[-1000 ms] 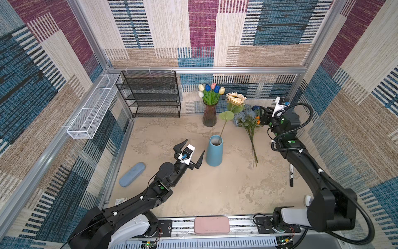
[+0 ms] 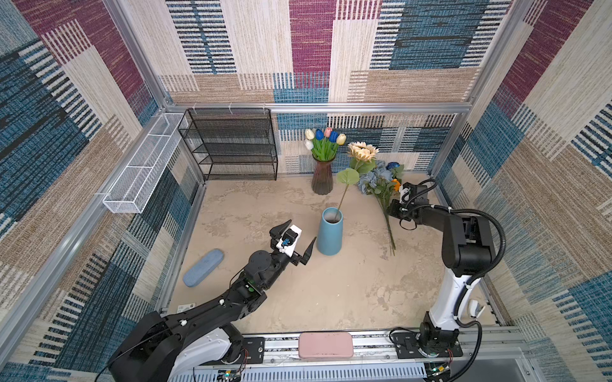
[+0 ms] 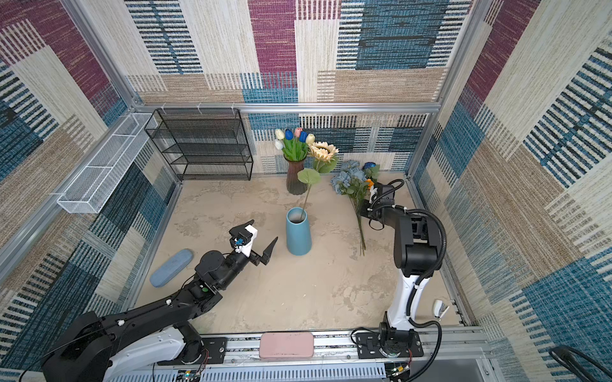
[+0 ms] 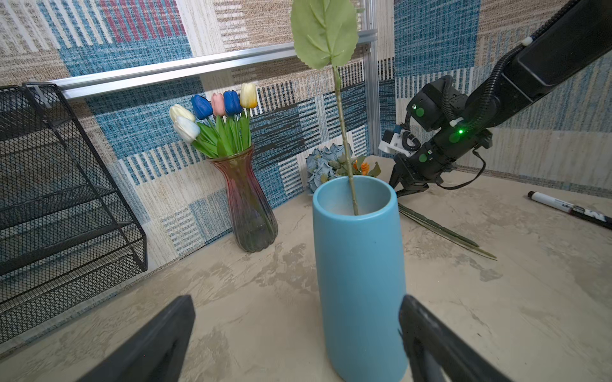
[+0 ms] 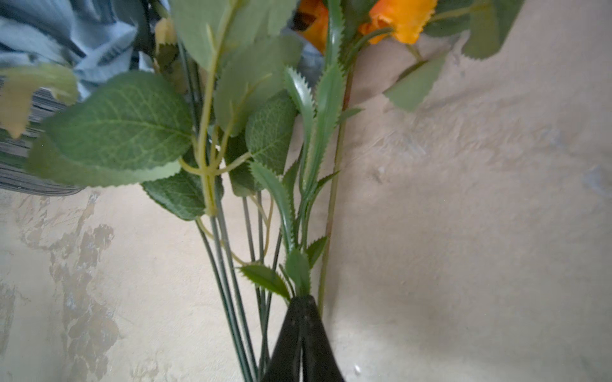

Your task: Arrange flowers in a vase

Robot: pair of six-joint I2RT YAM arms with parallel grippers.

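Observation:
The blue vase (image 2: 329, 236) stands upright mid-table, with one cream flower (image 2: 362, 151) leaning in it. My left gripper (image 2: 302, 231) is open beside the vase, empty; in the left wrist view the vase (image 4: 360, 286) stands beyond its fingers, nearer the right one. Several other flowers lie on the table at the right: blue blooms (image 2: 371, 180), an orange bloom (image 5: 398, 19) and long green stems (image 2: 389, 232). Over these stems, my right gripper is shut. A leafy green stem (image 5: 304, 191) runs down to its fingertips; it is not pinched between them.
A ribbed vase (image 2: 322, 178) of tulips stands behind the blue one. A black mesh rack (image 2: 236, 149) is at the back left, a white wire basket (image 2: 143, 165) on the left wall. A grey-blue case (image 2: 203, 267) lies left. A pink case lies at the front middle.
My right arm has swung inward and its gripper has come down low at the flower stems. Its fingers have just closed there without catching any of the green stems on the table. The left arm has barely moved.

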